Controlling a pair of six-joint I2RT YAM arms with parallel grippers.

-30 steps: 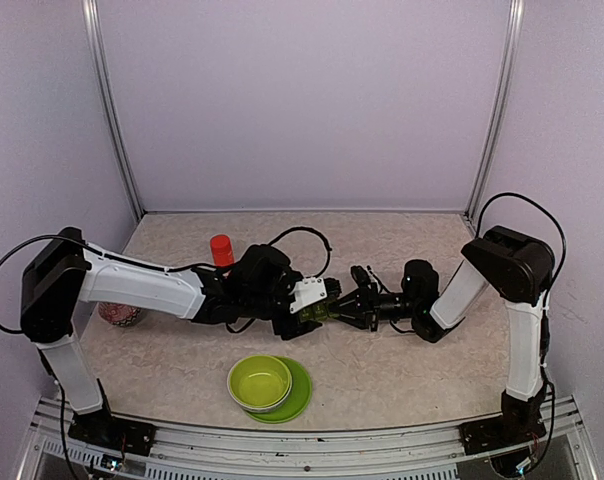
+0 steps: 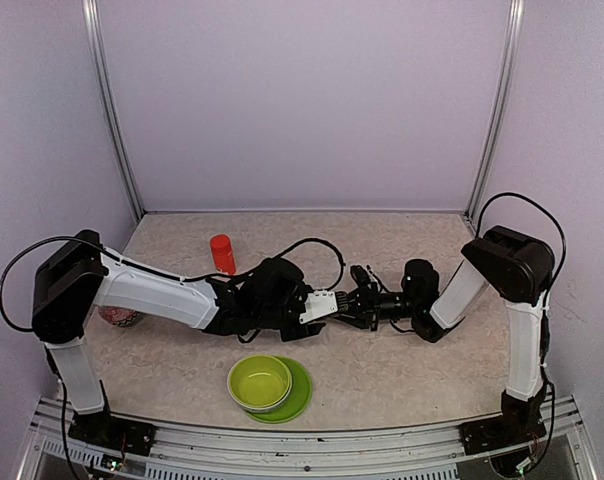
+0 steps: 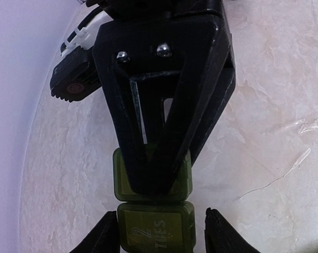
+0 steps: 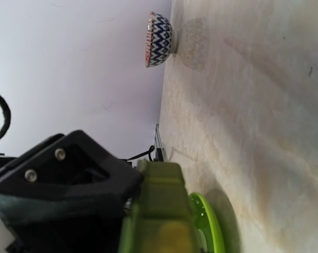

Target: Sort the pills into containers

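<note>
A dark green pill organiser [image 3: 156, 226] with a lid marked TUES is held off the table between the two grippers. In the right wrist view it [image 4: 164, 211] shows a row of compartments. My right gripper [image 2: 357, 305] is shut on it, its black body across the upper left wrist view. My left gripper has its toothed fingers part open either side of the TUES compartment, with a small gap at the right finger. The green bowl [image 2: 259, 380] sits on a green plate [image 2: 297, 403] at the front.
A red cylinder [image 2: 222, 253] stands at the back left. A patterned bowl [image 4: 159, 39] is at the left, mostly behind the left arm in the top view. The back and front right of the table are clear.
The right arm has stayed put.
</note>
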